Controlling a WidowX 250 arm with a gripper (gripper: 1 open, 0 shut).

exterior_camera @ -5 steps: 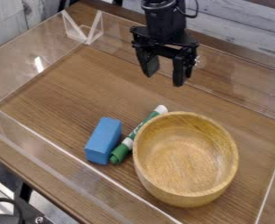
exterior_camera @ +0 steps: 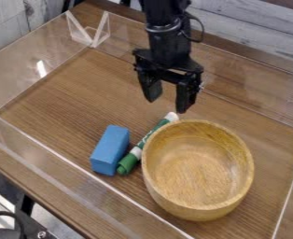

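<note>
My black gripper (exterior_camera: 168, 86) hangs from the top centre over the wooden table, open, its two fingers spread apart with nothing seen between them. Below it a green tube with a white end (exterior_camera: 146, 146) lies diagonally. A blue block (exterior_camera: 110, 149) lies to the left of the tube. A large yellow oval bowl (exterior_camera: 197, 191) takes up the lower right, just right of the tube.
The wooden table (exterior_camera: 62, 103) has free room at the left and behind the bowl at the upper right. Pale clear edging runs along the table's borders.
The gripper has moved down and toward the front, closer to the tube and bowl. The tube, block and bowl have not visibly moved.
</note>
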